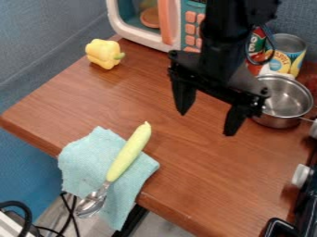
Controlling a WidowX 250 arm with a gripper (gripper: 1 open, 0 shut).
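Note:
My black gripper (209, 112) hangs open over the middle-right of the wooden table, its two fingers spread with nothing between them. A spoon with a pale yellow handle (129, 154) lies on a light blue cloth (87, 159) at the table's front left edge. A yellow pepper (104, 53) sits at the back left. A metal pot (287, 99) stands to the right of my gripper, partly behind it.
A toy microwave (143, 18) stands at the back. Cans (285, 57) are at the back right. A black appliance with white knobs (299, 204) lines the right edge. The table's middle is clear.

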